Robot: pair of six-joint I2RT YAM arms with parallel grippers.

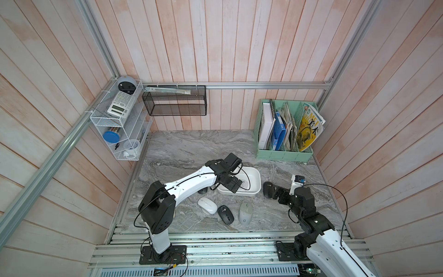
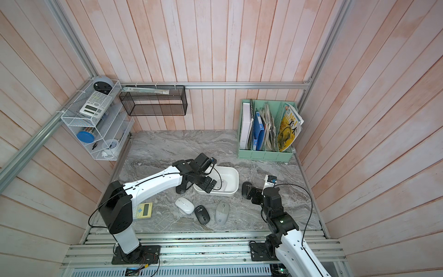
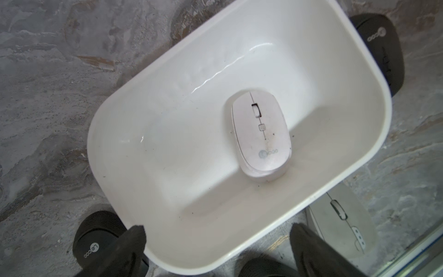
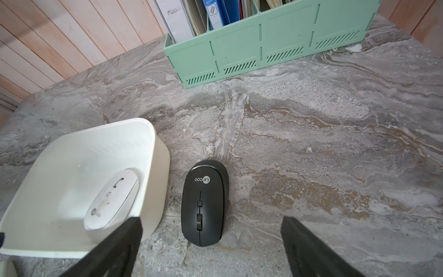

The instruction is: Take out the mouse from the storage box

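A white storage box (image 3: 166, 115) stands on the marble table with a white mouse (image 3: 260, 129) lying inside it. My left gripper is over the box, open, its fingers at the lower edge of the left wrist view with nothing between them. My right gripper stands open to the right of the box, near a black mouse (image 4: 204, 203), with nothing between its fingers.
Outside the box lie a white mouse (image 1: 207, 205), another black mouse (image 1: 225, 214) and a grey mouse (image 1: 246, 213). A green file holder (image 1: 283, 155) stands at the back right. The back middle of the table is clear.
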